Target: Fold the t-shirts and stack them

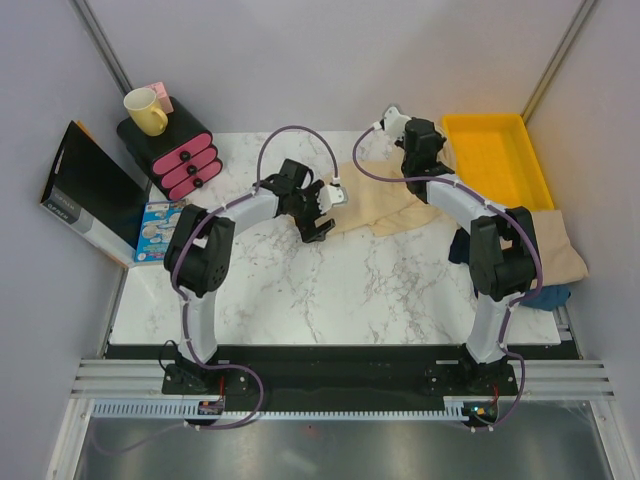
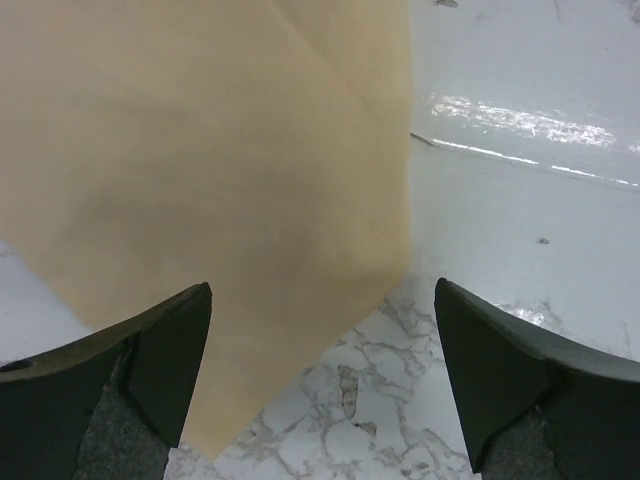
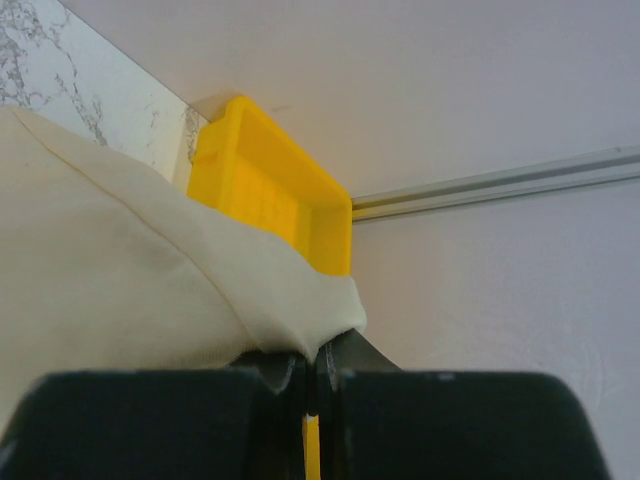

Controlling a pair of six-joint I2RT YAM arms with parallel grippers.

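A pale tan shirt lies spread across the back middle of the table, partly hidden by both arms. My left gripper is over its left end. In the left wrist view the open fingers stand wide apart, with a corner of the tan shirt below and between them. At the shirt's right end, my right gripper is shut on a pinched piece of the tan cloth, which rises to the fingertips in the right wrist view.
Beside the right arm stands an empty yellow bin. Folded tan cloth and blue cloth are stacked at the right edge. A dark drawer box with a yellow mug stands back left. The front middle of the table is bare.
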